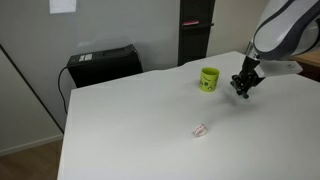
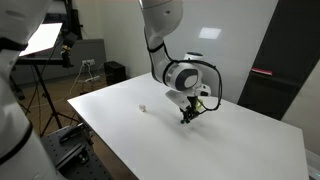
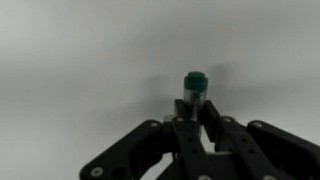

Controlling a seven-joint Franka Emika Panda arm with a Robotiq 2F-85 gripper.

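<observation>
In the wrist view, my gripper is shut on a slim marker-like object with a dark green end. Its lower part is hidden among the fingers. Exterior view 1 has the gripper at the right side of the white table, low over the surface; whether the held object touches the table is too small to tell. A yellow-green mug stands just left of the gripper, apart from it. Toward the middle of the table lies a small white object with reddish marks.
The white table is bare across its left and front. Behind its far edge sits a black box. In exterior view 2, the small pale object rests left of the arm, and the table's right side is clear.
</observation>
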